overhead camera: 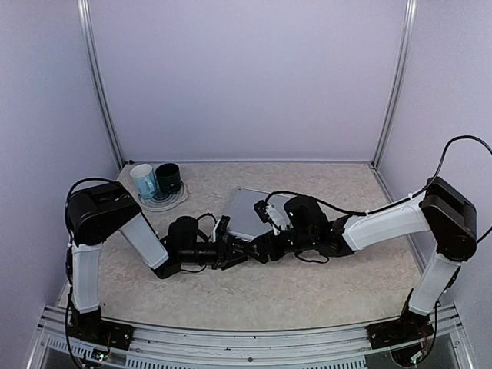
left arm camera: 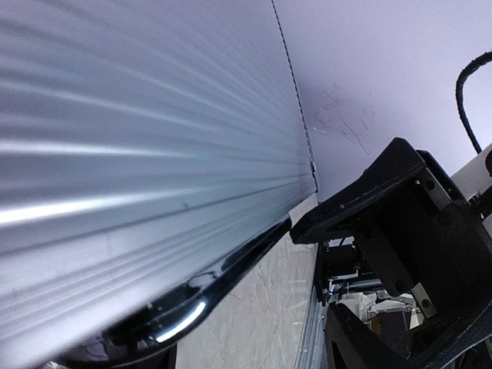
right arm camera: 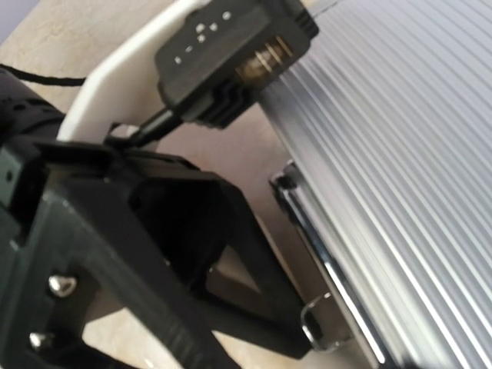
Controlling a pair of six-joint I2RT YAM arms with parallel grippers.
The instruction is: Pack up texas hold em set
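Observation:
A silver ribbed case (overhead camera: 244,211) lies shut on the table, partly behind my two grippers. Its ribbed lid (left arm camera: 138,146) fills much of the left wrist view, with a black, shiny handle (left arm camera: 207,296) along the front edge. Both grippers meet at this front side: my left gripper (overhead camera: 240,250) from the left, my right gripper (overhead camera: 265,247) from the right, almost touching. In the right wrist view, a black finger of the left gripper comes close to a small metal latch loop (right arm camera: 314,323) beside the handle. What lies between either gripper's fingers is hidden.
A light blue mug (overhead camera: 143,179) and a dark mug (overhead camera: 168,178) stand on coasters (overhead camera: 164,204) at the back left. Clear table (overhead camera: 254,300) lies in front of the grippers and to the back right. Walls close in the sides and back.

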